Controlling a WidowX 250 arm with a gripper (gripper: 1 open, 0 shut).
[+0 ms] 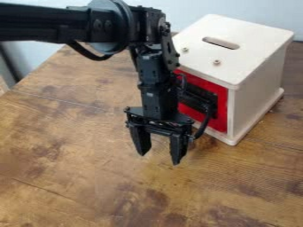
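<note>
My black gripper (159, 147) hangs over the wooden table, fingers pointing down and apart, open with nothing between them. Just behind it to the right stands a pale wooden box (247, 82) with a slot in its sloped top, two small knobs and a red front panel (215, 122), partly hidden by my arm.
The brown wooden table (83, 177) is clear in front and to the left of the box. A pale wall lies beyond the table's back edge.
</note>
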